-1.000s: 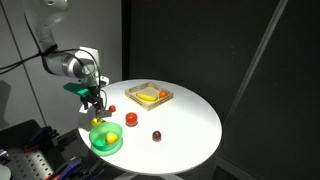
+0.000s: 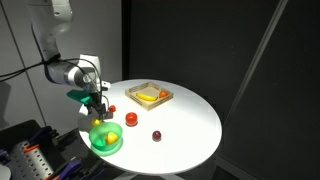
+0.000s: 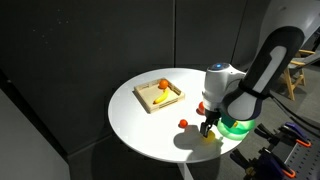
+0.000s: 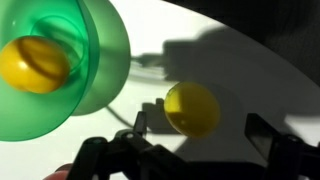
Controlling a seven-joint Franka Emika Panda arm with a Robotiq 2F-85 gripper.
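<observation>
A round yellow fruit point(image 4: 192, 108) lies on the white table, between the two fingers of my gripper as the wrist view looks down. My gripper stands open, its black fingers point(image 4: 262, 132) spread wider than the fruit. Beside it is a green bowl point(image 2: 118, 131) with a yellow-orange fruit point(image 2: 112, 138) in it. In exterior view 2 the loose yellow fruit point(image 3: 210, 135) shows just below the gripper. Whether the fingers touch it cannot be told.
A red fruit point(image 2: 131, 119), a small red one point(image 2: 112, 109) and a dark red one point(image 2: 157, 135) lie on the table. Farther back sits a wooden tray point(image 3: 147, 102) with a banana point(image 3: 161, 98). The table's right side is clear in exterior view 1.
My arm has come down slightly toward the loose yellow fruit over the last second. The bowl and the other fruit look unmoved.
</observation>
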